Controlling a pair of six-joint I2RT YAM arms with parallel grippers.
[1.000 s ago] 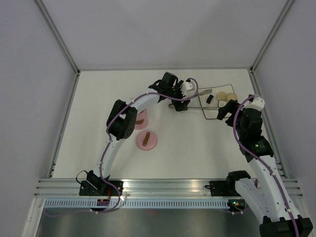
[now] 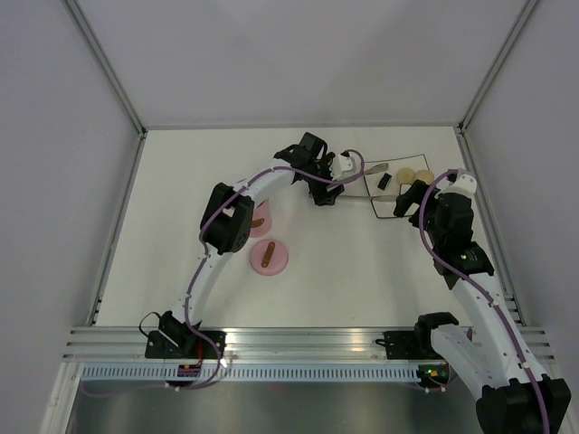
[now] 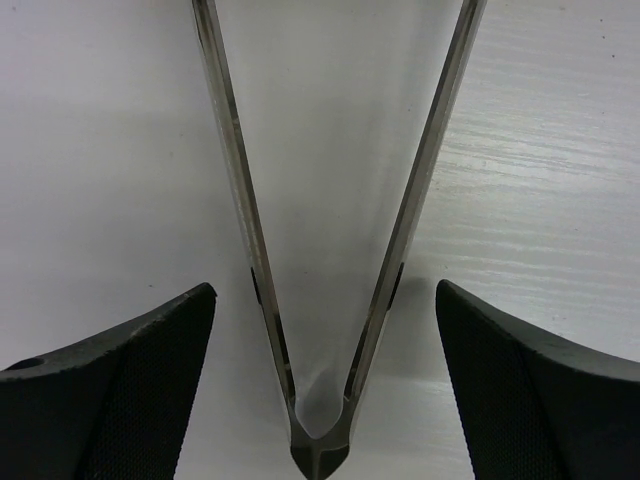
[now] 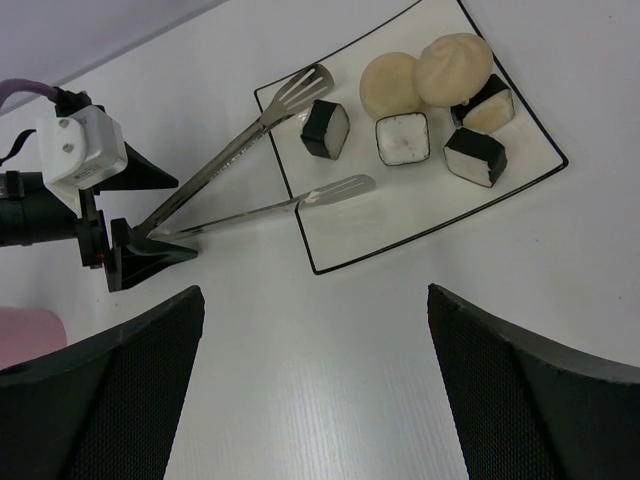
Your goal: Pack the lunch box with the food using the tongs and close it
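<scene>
My left gripper [image 2: 327,181] stands open low over a pair of metal tongs [image 3: 418,185]; in the left wrist view the tongs' hinge end lies between its fingers. The tongs reach right onto a black-edged white plate [image 4: 430,215], which holds two round buns [image 4: 452,68] and several dark-wrapped cubes [image 4: 322,130]. My right gripper [image 2: 412,199] is open at the plate's right front, empty between its fingers. A pink plate [image 2: 280,258] carries a brown sausage-like piece [image 2: 268,255].
A second pink plate [image 2: 258,231] with a brown piece lies partly under the left arm. The front middle and left of the white table [image 2: 154,226] are clear.
The left gripper has moved down and to the left. The right arm has shifted very slightly; nothing else visibly differs.
</scene>
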